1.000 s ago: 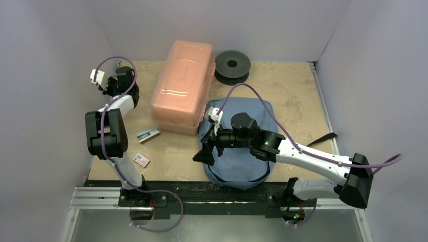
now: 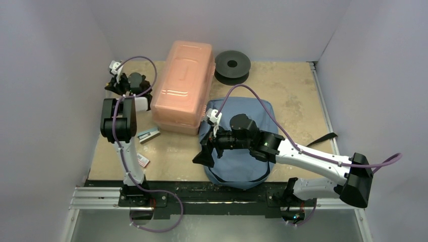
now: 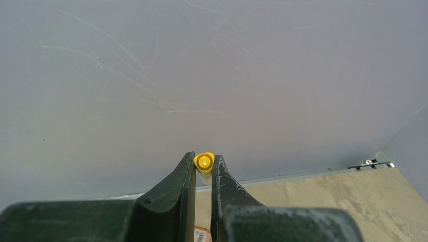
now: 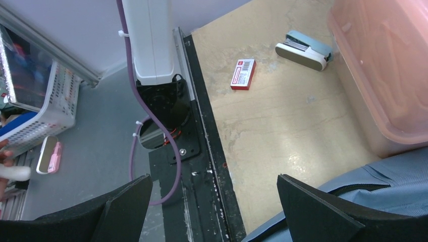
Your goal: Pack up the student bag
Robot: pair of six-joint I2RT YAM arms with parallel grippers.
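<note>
The blue bag (image 2: 237, 169) lies flat at the middle front of the table, partly hidden under my right arm. My left gripper is shut on a slim yellow-ended object (image 3: 204, 162), seen end-on; most of it is hidden between the fingers. In the top view the left hand is at the far left of the table, beside the left wall. My right gripper stands open over the bag's left edge, empty between its fingers. A blue and white stapler (image 2: 148, 134) and a small red and white box (image 2: 143, 161) lie on the table at left.
A large pink lidded box (image 2: 184, 83) stands between the left arm and the bag. Behind the bag sits a black spool (image 2: 232, 66). A black strap (image 2: 322, 139) lies at right. The table's right side is mostly clear.
My left hand has moved to the right, nearer the pink box, and its forearm has swung upright, now partly covering the small box in the top view. The right arm is essentially still.
</note>
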